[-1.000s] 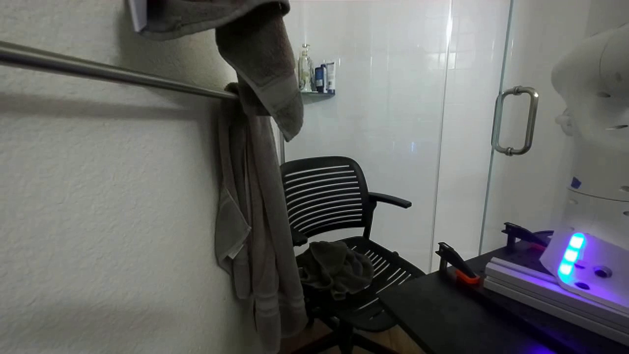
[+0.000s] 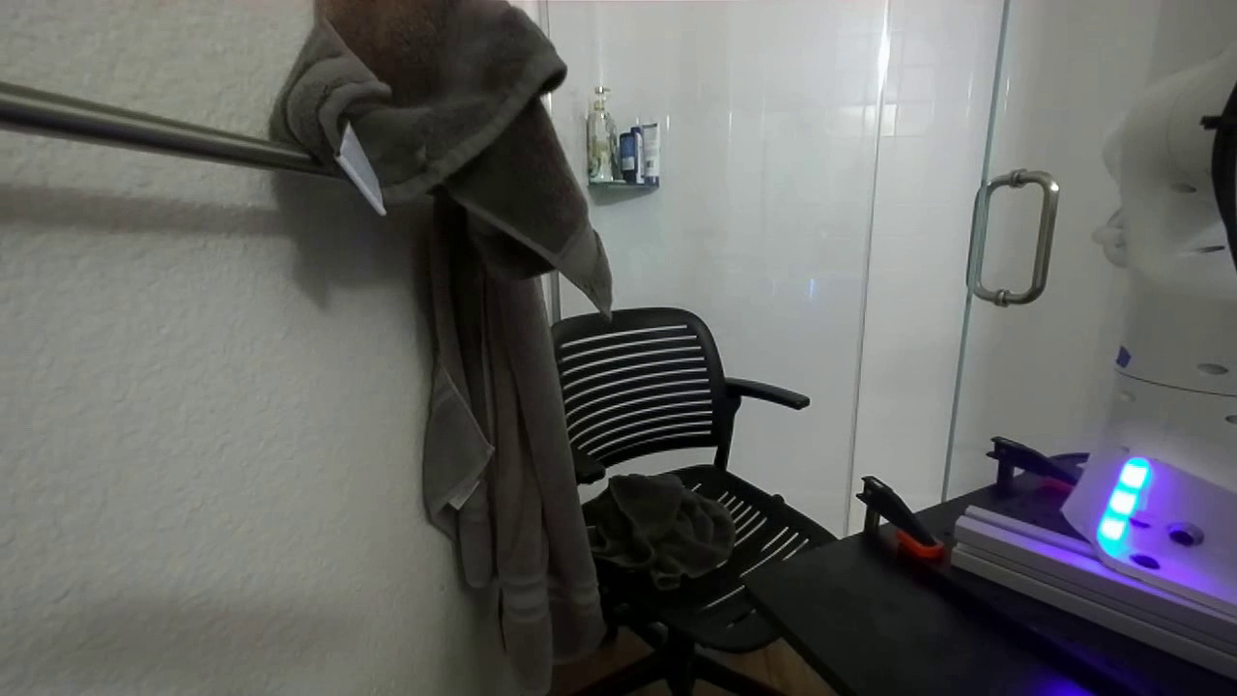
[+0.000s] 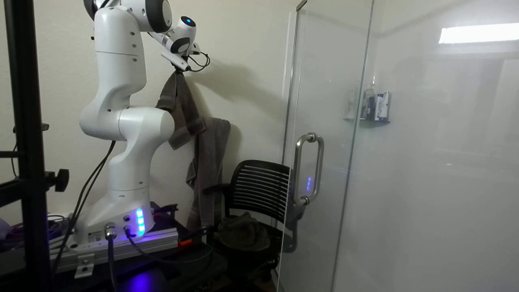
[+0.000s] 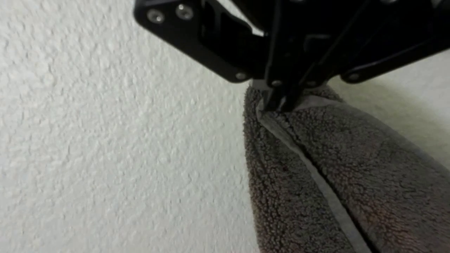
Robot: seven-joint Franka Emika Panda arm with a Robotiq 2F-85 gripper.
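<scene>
In the wrist view a grey-brown towel (image 4: 371, 156) hangs from my gripper, which is shut on the cloth near its hemmed edge. Exterior view 1 shows that towel (image 2: 464, 128) spread in front of the metal towel bar (image 2: 151, 130), its white tag beside the bar; the gripper is above the picture there. Whether the cloth rests on the bar or hangs just before it, I cannot tell. From the other side, exterior view 2 has the gripper (image 3: 179, 71) high by the wall with the towel (image 3: 181, 104) below it. A second, longer towel (image 2: 516, 464) hangs under the bar's far end.
A black chair (image 2: 638, 394) stands beyond the hanging towels, with a dark crumpled cloth (image 2: 661, 528) on its seat. The black table (image 2: 858, 603) is at right. A glass door with a metal handle (image 3: 309, 170) stands right of the chair.
The held towel has come lower and now covers the far part of the bar. Its tag has moved down and right, and its lower corner hangs lower.
</scene>
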